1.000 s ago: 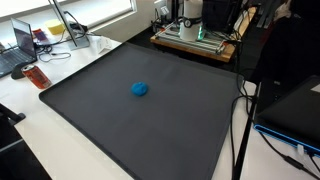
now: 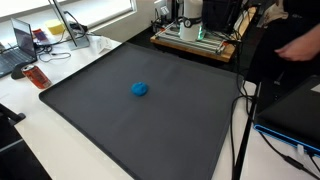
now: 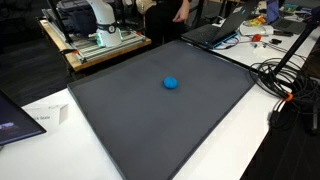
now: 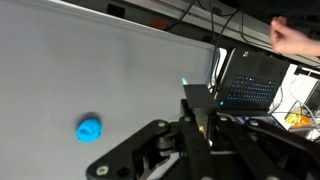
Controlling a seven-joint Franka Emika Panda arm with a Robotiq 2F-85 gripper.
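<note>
A small round blue object (image 2: 139, 89) lies alone on the dark grey mat (image 2: 100, 125). The same blue object (image 3: 170, 82) shows near the middle of the mat in exterior view 2, and the blue object (image 4: 89, 129) is at lower left in the wrist view. My gripper reaches in from the lower right of that view, well to the right of the blue object and apart from it. Its fingers are shut on something slim, of which a small teal tip (image 4: 184, 81) shows; the rest is hidden. Neither exterior view shows the gripper.
A red can (image 2: 36, 76) stands beyond the mat's left edge. An open laptop (image 4: 251, 78) and cables lie past the mat's edge. A person's hand (image 4: 293, 38) is near the laptop. Most of the mat is clear.
A person's arm and hand have come into exterior view 1 at the upper right. The blue object and mat have not moved.
</note>
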